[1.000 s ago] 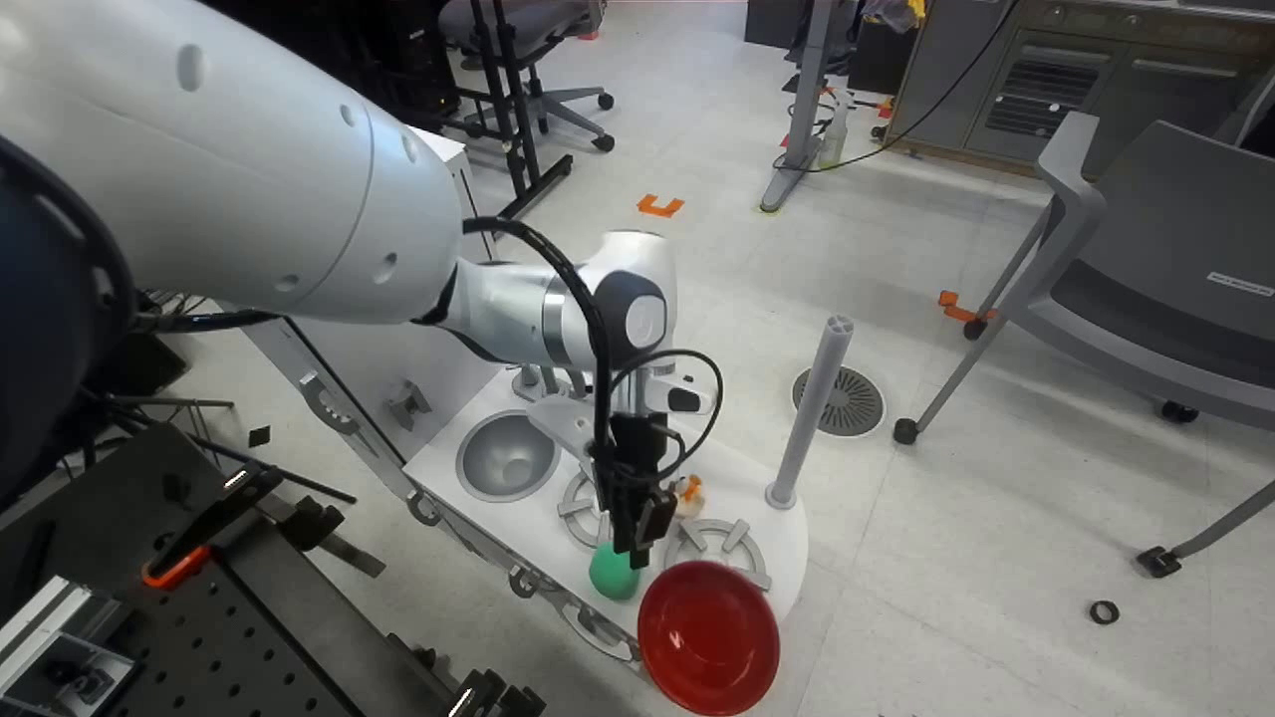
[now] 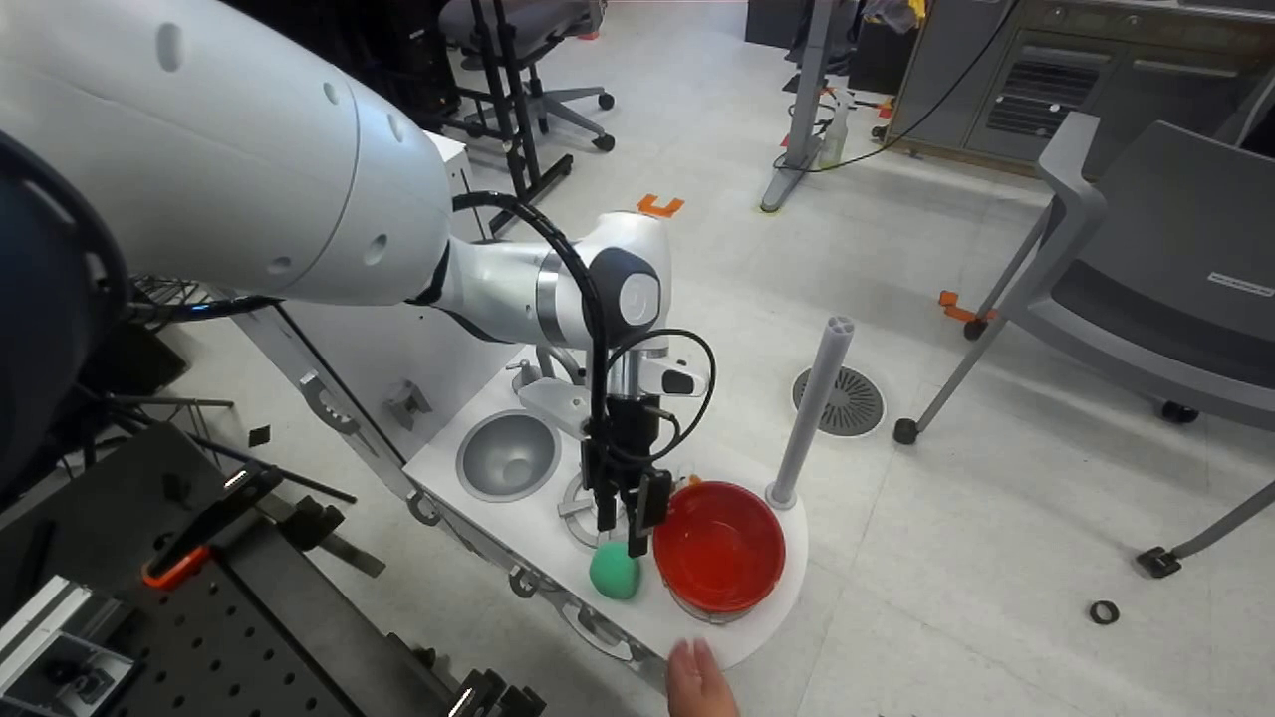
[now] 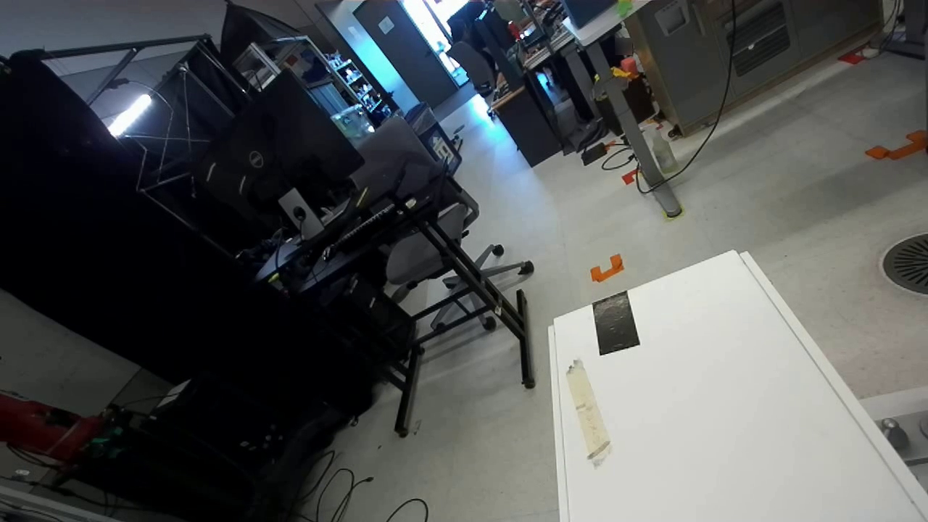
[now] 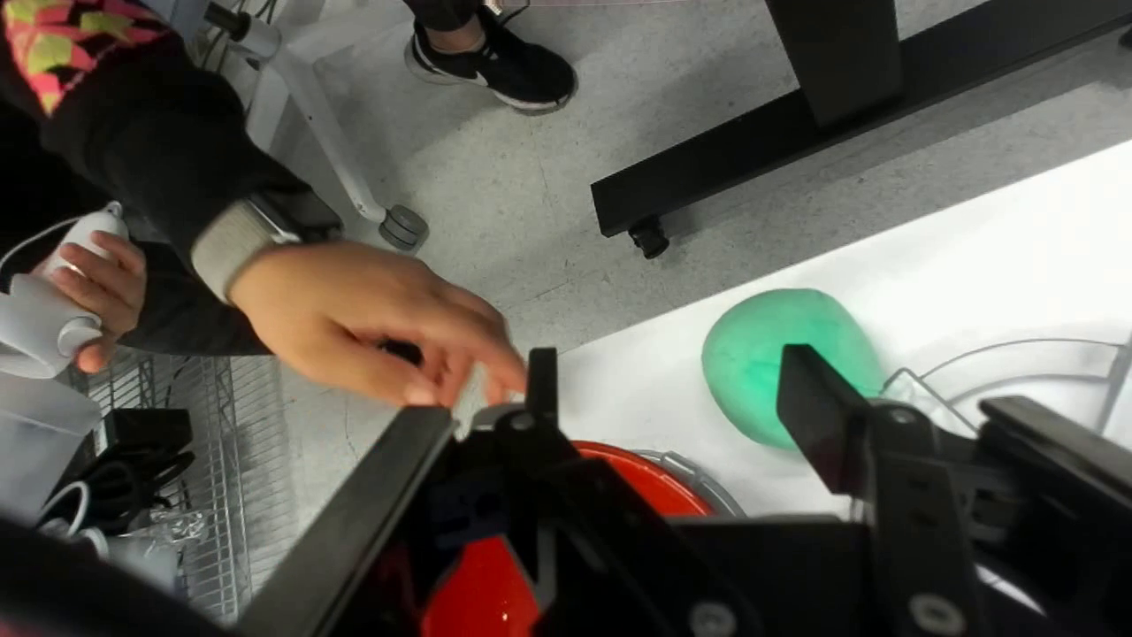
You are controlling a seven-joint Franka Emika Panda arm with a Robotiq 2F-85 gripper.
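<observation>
A green rounded object (image 2: pixel 616 572) lies on the white counter, just left of a red bowl (image 2: pixel 719 548). The bowl stands over the burner at the counter's rounded end. My gripper (image 2: pixel 631 526) hangs above the counter by the bowl's left rim, fingers apart and nothing held. In the wrist view the green object (image 4: pixel 791 361) shows beyond and between my fingers, nearer the right one (image 4: pixel 817 409). Part of the red bowl (image 4: pixel 626 472) shows below, mostly hidden behind the gripper.
A person's hand (image 4: pixel 371 318) is close to the bowl and my left finger. A grey post (image 2: pixel 813 412) rises from the counter beyond the bowl. The steel sink (image 2: pixel 508 456) lies to the left. A wire burner grate (image 4: pixel 1029 372) is beside the green object.
The red bowl has moved from the counter's front edge onto the burner. My gripper has risen slightly and shifted a little left, its fingers now visibly apart. The green object stayed put.
</observation>
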